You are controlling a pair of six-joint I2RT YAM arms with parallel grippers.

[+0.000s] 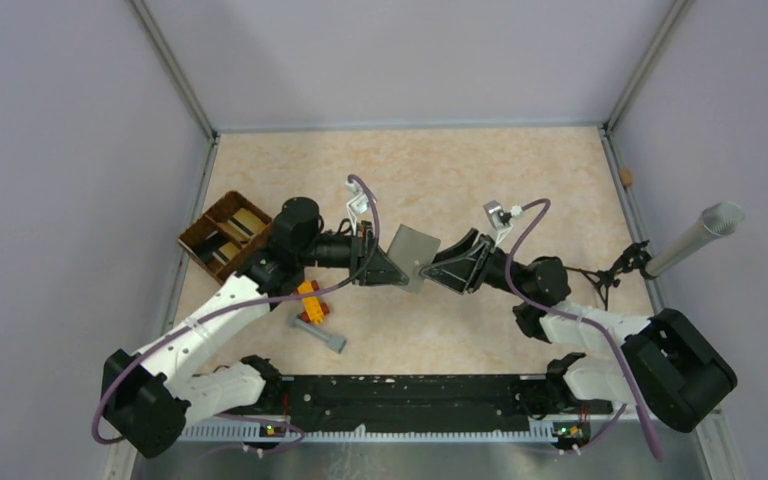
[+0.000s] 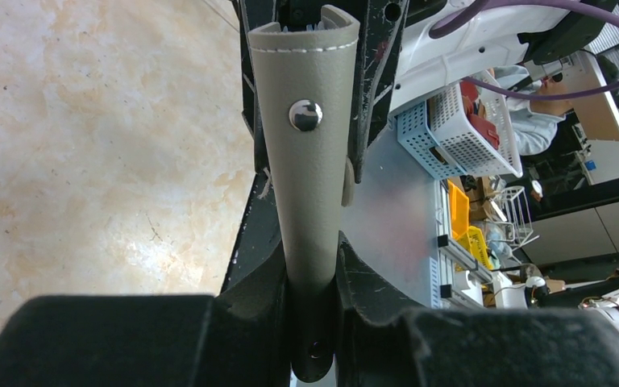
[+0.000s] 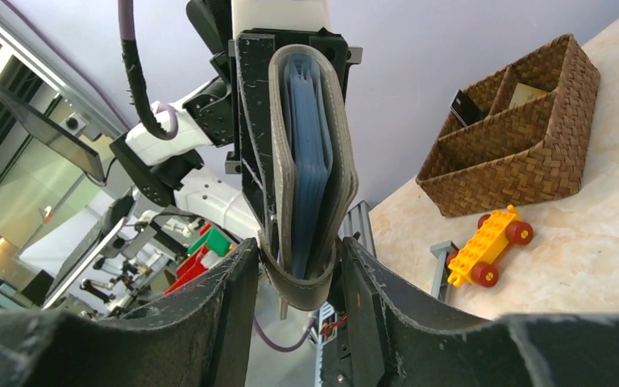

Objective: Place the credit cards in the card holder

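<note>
A grey-beige card holder is held upright between the two arms over the table. My left gripper is shut on it; the left wrist view shows its snap stud and stitched edge between the fingers. My right gripper is at the holder's other end, its fingertips either side of or touching that edge in the right wrist view; whether they grip it is unclear. That view shows the holder's open side with clear bluish sleeves inside. I cannot tell whether any card is in them.
A woven basket with compartments holding flat items stands at the left. A yellow toy car and a grey tool lie below it. The back and middle of the table are clear.
</note>
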